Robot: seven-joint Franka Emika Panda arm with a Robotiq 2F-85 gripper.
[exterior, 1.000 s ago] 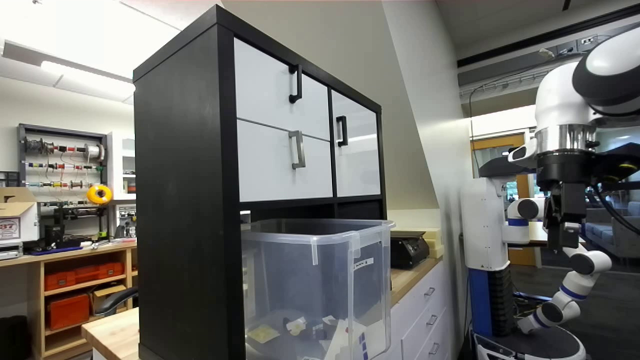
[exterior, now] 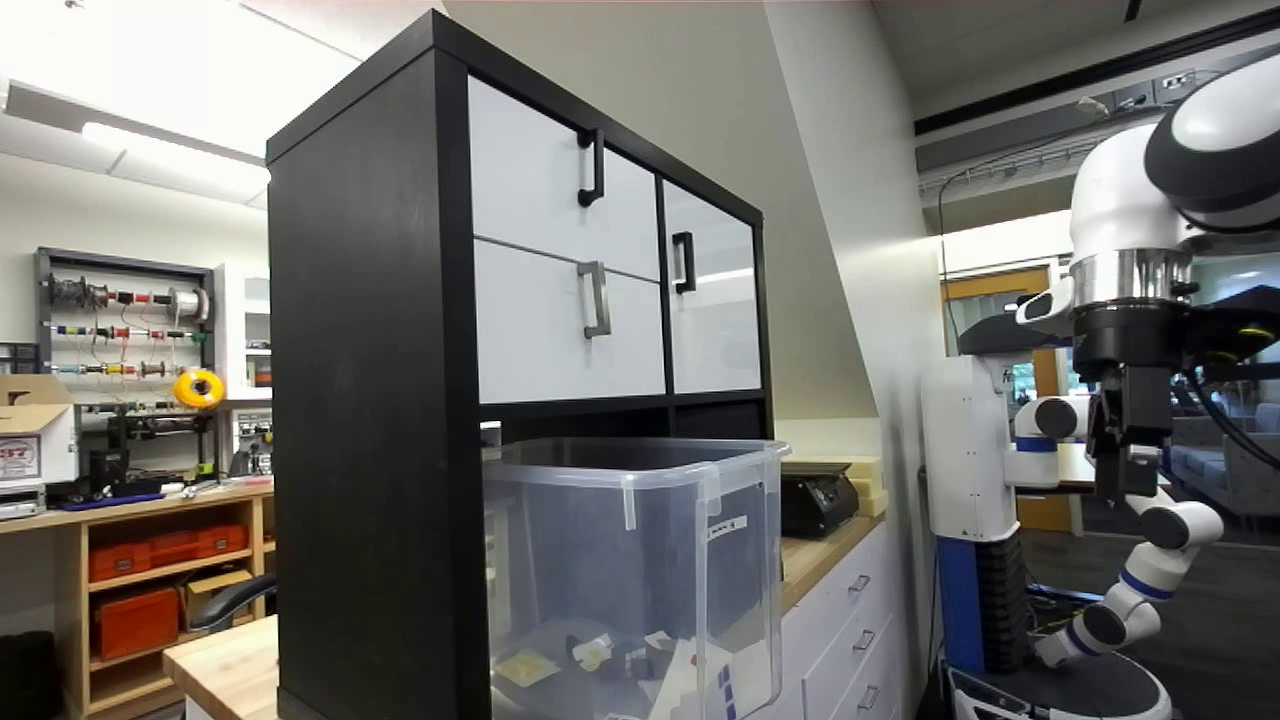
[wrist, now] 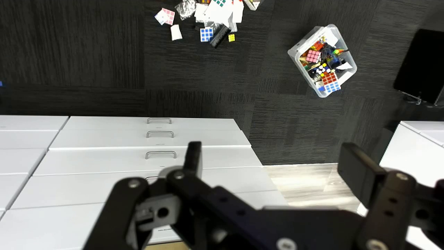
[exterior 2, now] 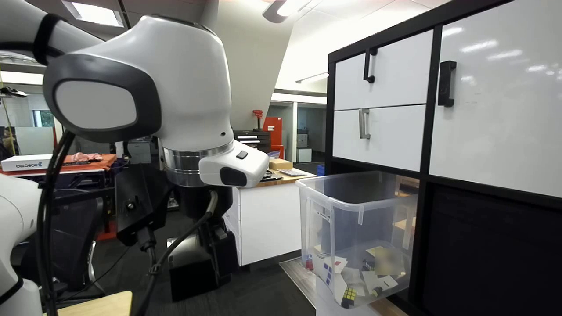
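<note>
My gripper points down with its two fingers wide apart and nothing between them in the wrist view. In the first exterior view the gripper (exterior: 1125, 474) hangs at the far right, well away from the cabinet. A black cabinet (exterior: 360, 396) with white fronts stands in the middle there; its drawers and door (exterior 2: 495, 105) look closed. The upper drawer handle (exterior 2: 369, 66) and the door handle (exterior 2: 446, 83) are black, while the lower drawer handle (exterior 2: 363, 123) is grey metal. A clear plastic bin (exterior 2: 337, 197) by the cabinet's lower part holds papers and small items.
White drawer units (wrist: 112, 160) stand below the gripper. On the dark floor (wrist: 199, 75) are scattered papers and cubes, plus a small clear bin (wrist: 350, 68) full of cubes. Another robot (exterior: 978, 444) stands behind my arm. Open space lies between the arm and the cabinet.
</note>
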